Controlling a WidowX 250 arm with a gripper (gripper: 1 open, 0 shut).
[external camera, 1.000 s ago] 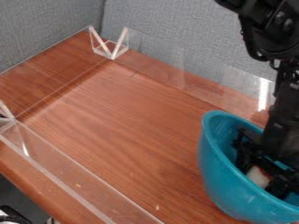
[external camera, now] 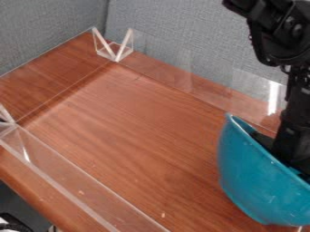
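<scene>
A turquoise bowl (external camera: 251, 179) at the lower right of the camera view is tipped, its near wall turned toward the camera and its far rim high. My black gripper (external camera: 288, 149) reaches down from the top right into or onto the bowl at its right side. The fingertips are mostly hidden by the bowl and the frame edge, so what they hold cannot be made out.
A wooden floor (external camera: 127, 127) fills the middle and left, largely clear. Clear plastic walls (external camera: 79, 186) border it at the front left and back, with corner pieces at the top left. Grey padded panels stand behind.
The bowl has tilted and shifted slightly right, and the pale thing seen inside it earlier is now out of sight. My gripper has moved slightly up.
</scene>
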